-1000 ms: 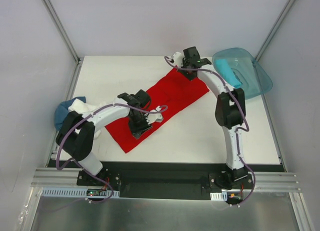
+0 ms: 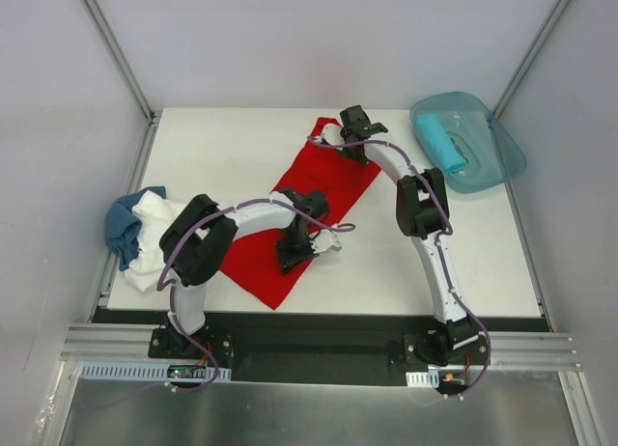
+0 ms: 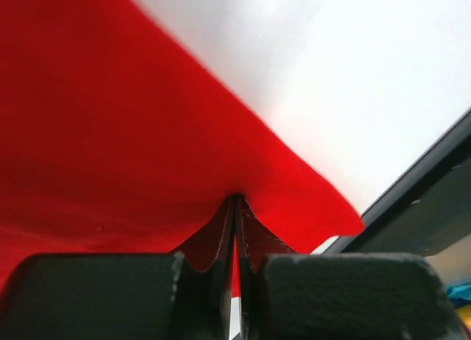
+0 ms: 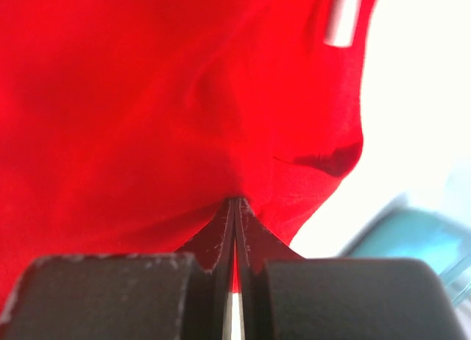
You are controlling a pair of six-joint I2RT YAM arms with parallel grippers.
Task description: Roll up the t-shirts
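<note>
A red t-shirt (image 2: pixel 251 263) lies spread diagonally across the white table, from near front-centre to the back. My left gripper is shut and pressed onto the shirt near its lower part, close to the front-right edge of the cloth. My right gripper is shut, pressed onto the shirt's far end at the back. In both wrist views the fingertips sit on the red fabric; whether any cloth is pinched between them is not visible.
A blue cloth (image 2: pixel 126 224) and a white cloth (image 2: pixel 150 243) lie at the left edge. A clear teal bin (image 2: pixel 488 152) with a cyan rolled item (image 2: pixel 439 137) sits at the back right. The table's front right and back left are clear.
The red shirt has shifted: its near end moved rightward and toward the front, its far end leftward. Both grippers moved with it, the left rightward, the right leftward, after coming down onto the cloth.
</note>
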